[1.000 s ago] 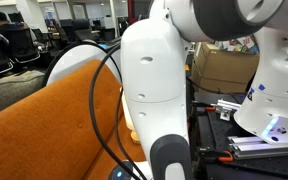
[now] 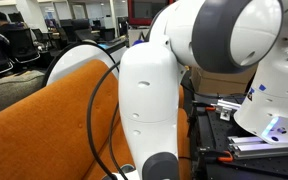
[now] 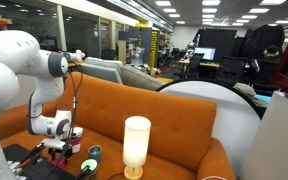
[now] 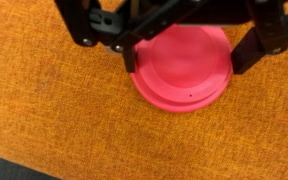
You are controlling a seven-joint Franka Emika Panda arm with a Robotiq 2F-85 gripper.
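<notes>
A round pinkish-red object (image 4: 182, 75), like a lid or shallow dish with a raised rim, fills the upper middle of the wrist view. It rests on the orange cloth (image 4: 94, 120). My gripper is open over it, with one dark finger at the object's left edge and the other at its right. Whether the fingers touch the rim, I cannot tell. In exterior view 2 the gripper (image 3: 60, 157) points down low at the left, on the orange seat. Exterior view 1 cuts off the fingers below its lower edge.
A white lamp (image 3: 136, 142) on a wooden base and a dark grey cup (image 3: 94, 152) stand right of the gripper in exterior view 2. A green item (image 3: 88, 167) lies near the cup. The sofa's orange backrest (image 3: 179, 115) rises behind them.
In exterior view 1 the arm's wrist end has moved lower and slightly left. It now covers the pale, wood-coloured item that showed beside it earlier.
</notes>
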